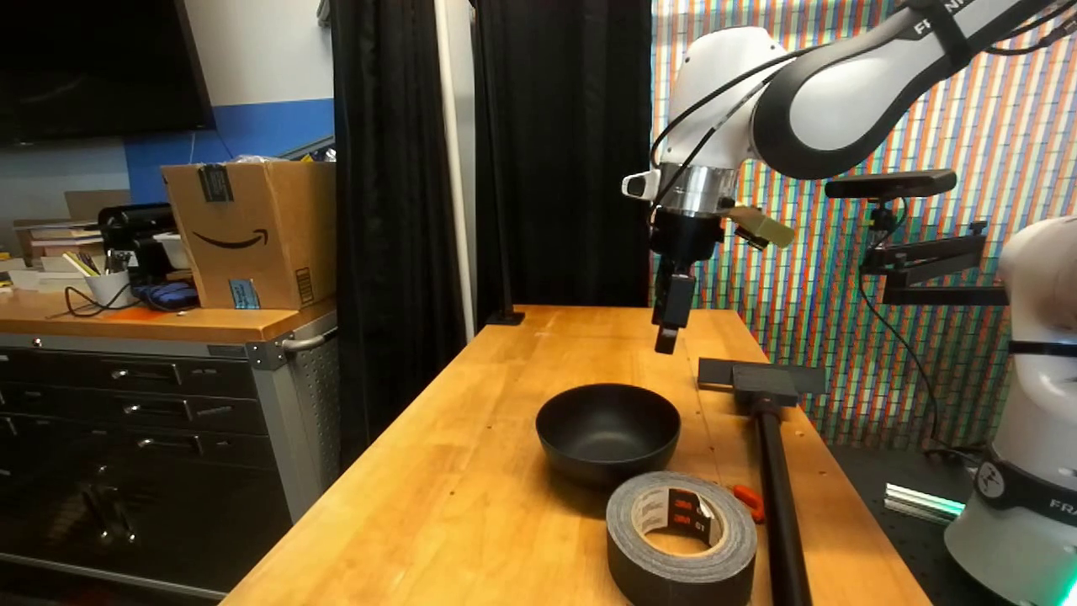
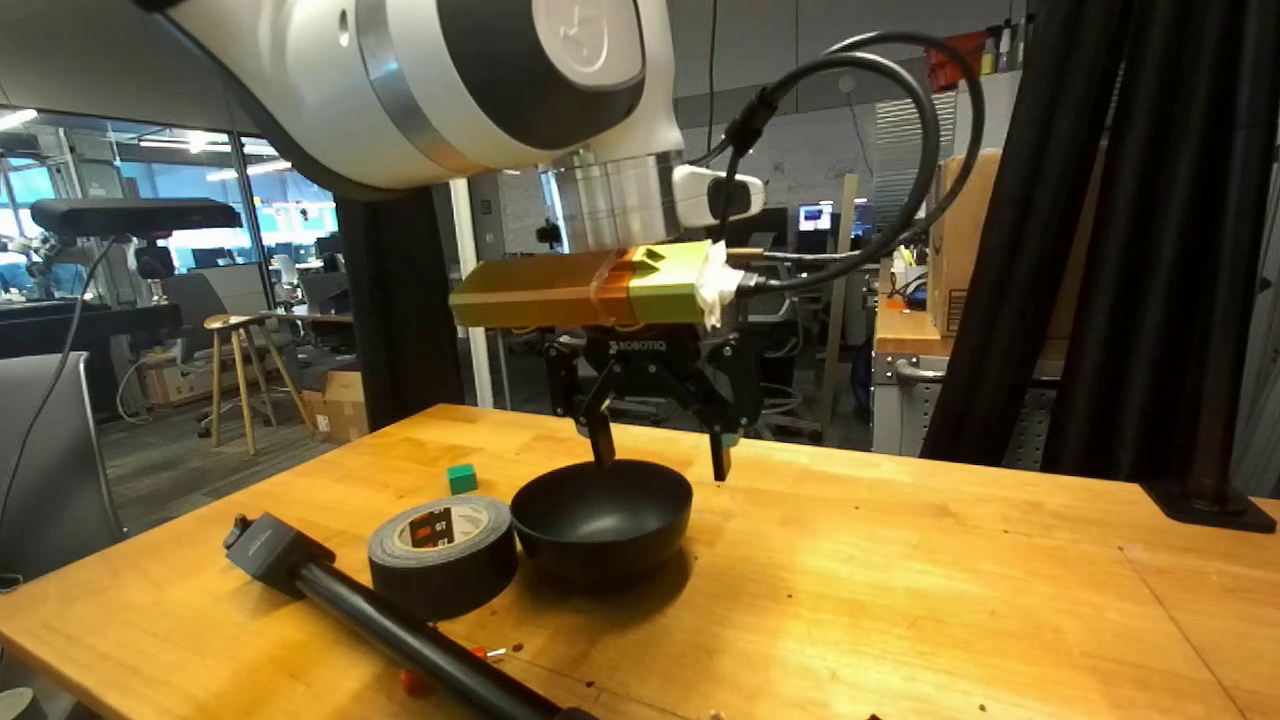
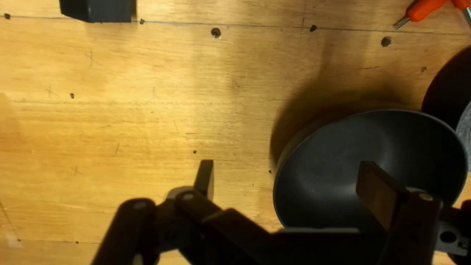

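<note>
My gripper [image 2: 661,458] is open, its fingers spread wide with nothing between them. It hangs above the table, and one of its fingers [image 3: 380,194] overlaps the black bowl [image 3: 326,154] in the wrist view. The bowl [image 1: 607,429] stands upright and looks empty. Beside it lies a roll of dark tape [image 1: 681,566], with its hollow core facing up. A small green block [image 2: 462,479] rests behind the tape in exterior view 2; I cannot make it out in the other views.
A black pole [image 1: 775,495] with a flat end piece lies along one side of the table. An orange-handled tool [image 3: 426,9] is near the tape and pole. Bare wood [image 2: 960,576] stretches away on the bowl's other side.
</note>
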